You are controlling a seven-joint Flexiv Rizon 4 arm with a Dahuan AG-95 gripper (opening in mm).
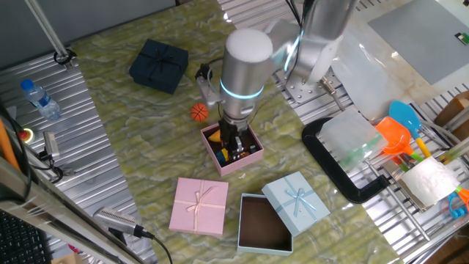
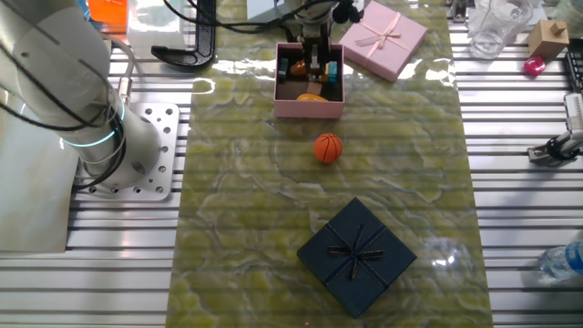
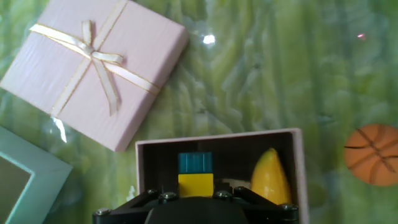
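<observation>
My gripper points down into the open pink box [image 1: 207, 150]. In the wrist view, a block with a yellow part and a teal part [image 3: 195, 163] lies right at the fingertips. The black gripper body covers its near end, so whether the fingers press on it cannot be told. A yellow, mango-like toy [image 3: 271, 177] rests inside the same box, to the right of the block. Exterior view 2 also shows the gripper [image 2: 314, 71] within the box walls, with teal [image 2: 331, 70] beside it.
Around the box lie the pink lid [image 1: 198, 206], an orange toy basketball [image 1: 199, 112] and a closed dark box [image 1: 159, 66]. An open light blue box [image 1: 264, 224] has its lid [image 1: 297, 203] leaning over one side. Bare green cloth [image 2: 246, 219] spreads around the dark box.
</observation>
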